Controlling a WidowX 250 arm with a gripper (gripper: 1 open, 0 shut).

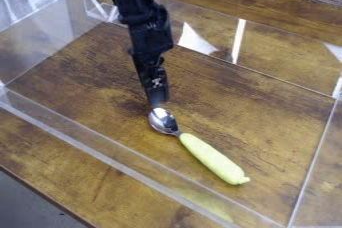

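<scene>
A spoon with a silver bowl (163,121) and a thick pale yellow-green handle (211,159) lies diagonally on the wooden table, bowl toward the back left, handle toward the front right. My black gripper (152,93) hangs from the top of the view, pointing down, its tips just behind the spoon's bowl with a small gap in the image. It is open; nothing shows between its fingers. Whether the tips touch the table cannot be told.
Clear transparent walls (94,152) surround the work area. Bare wood (267,112) lies right of the spoon and to its left. A dark strip sits at the back right edge.
</scene>
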